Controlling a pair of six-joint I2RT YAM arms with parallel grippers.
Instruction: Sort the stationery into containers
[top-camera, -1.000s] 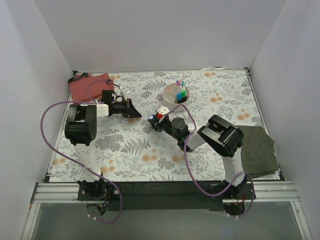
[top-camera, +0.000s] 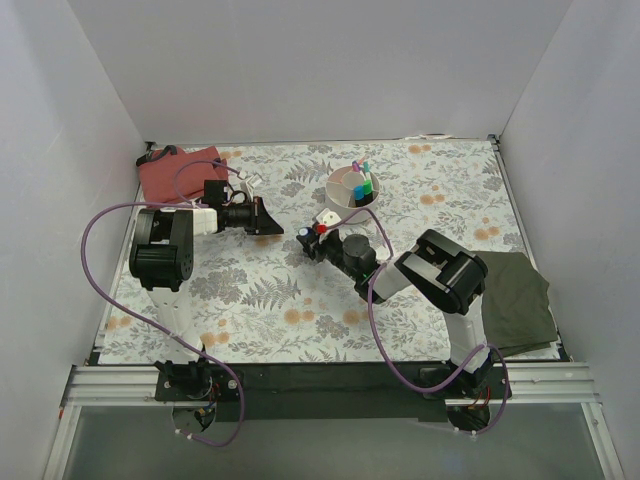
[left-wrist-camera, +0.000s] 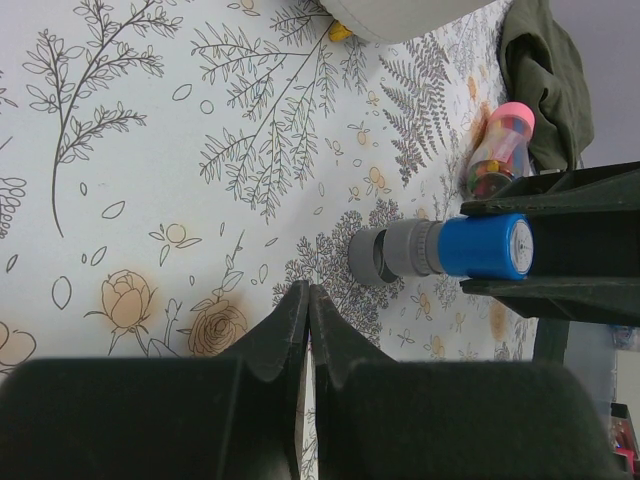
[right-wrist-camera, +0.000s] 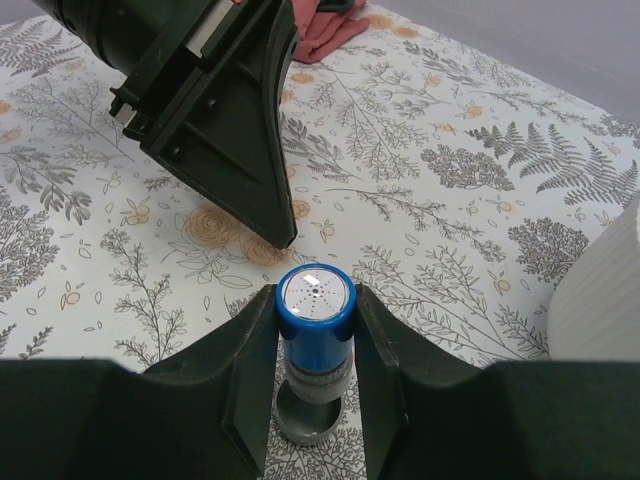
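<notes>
My right gripper is shut on the blue end of a small cylinder (left-wrist-camera: 487, 247) with a white disc on its end and a grey ribbed collar. Below its grey end, a hollow grey cup-like piece (right-wrist-camera: 307, 415) shows; whether the two touch, I cannot tell. My left gripper is shut, with nothing showing between its fingers, a short way to the left of the right one in the top view. A white round container (top-camera: 340, 203) behind the right gripper holds several blue, green and pink items.
A clear jar with a pink lid (left-wrist-camera: 513, 115) lies to the right of the right fingers, beneath the right arm. Red cloth (top-camera: 165, 176) covers the back left corner; an olive cloth (top-camera: 515, 305) lies at the right edge. The patterned table's front middle is clear.
</notes>
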